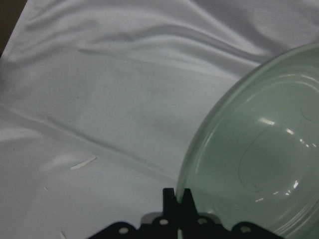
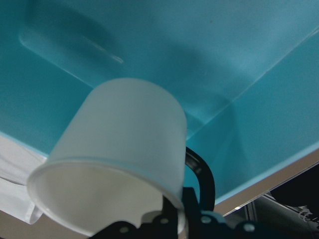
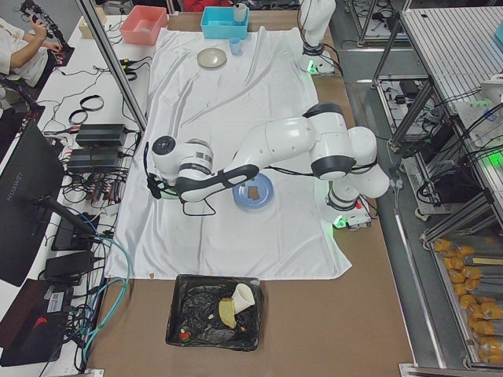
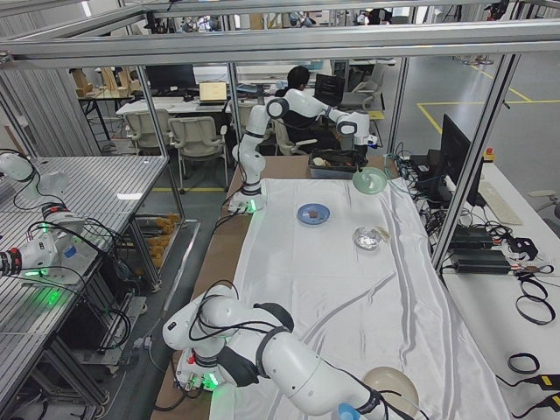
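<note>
My left gripper is shut on the rim of a pale green bowl [image 1: 259,154], held over the white cloth; the bowl also shows at the far end in the camera right view [image 4: 369,180]. My right gripper is shut on the rim of a white cup [image 2: 119,124], tilted over a blue bin [image 2: 259,119]. A dark curved piece [image 2: 202,174] shows beside the cup; what it belongs to is unclear.
A blue plate with a brown piece [image 3: 253,192], a beige plate [image 3: 211,58], a small blue cup [image 3: 235,45] and crumpled foil [image 4: 366,238] lie on the cloth. A black lined tray [image 3: 181,310] holds scraps and a cup. A pink bin [image 3: 144,25] stands off the cloth.
</note>
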